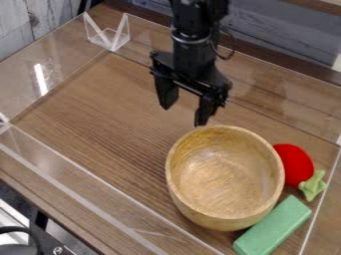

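My gripper hangs over the middle of the table, above and behind a large empty wooden bowl, with its fingers pointing down and standing apart, nothing visible between them. A red round object with a green leafy top lies right of the bowl. A green block lies at the bowl's lower right.
The wooden table is clear on the left and at the back right. A white wire-like or clear object stands at the back left edge.
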